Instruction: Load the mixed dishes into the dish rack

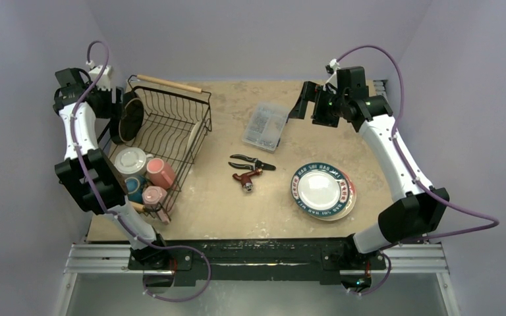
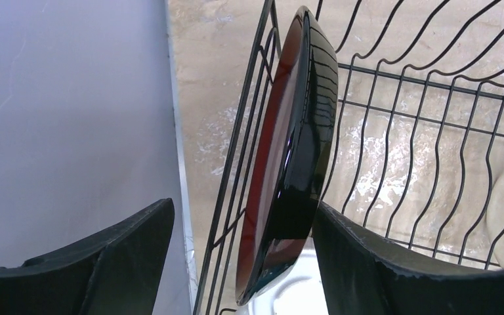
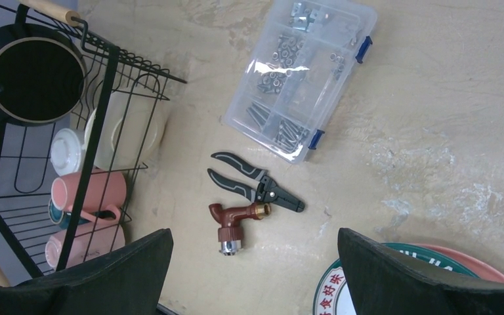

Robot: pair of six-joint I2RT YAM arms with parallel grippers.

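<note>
The wire dish rack (image 1: 171,99) holds a dark pot-like dish (image 2: 305,151) standing on edge at its back left, cups including a pink mug (image 1: 161,174), and a pale plate at its right side. My left gripper is open at that dark dish, its right finger beside or behind the rim; whether it touches is unclear. A stack of plates (image 1: 318,187), teal-rimmed on top, lies at the front right. My right gripper hangs open above the table, nothing between its fingers.
A clear parts box (image 1: 265,125), pruning shears (image 1: 252,161) and a brown tap fitting (image 1: 246,178) lie in the middle. The table is clear at front centre. Walls border the left, back and right.
</note>
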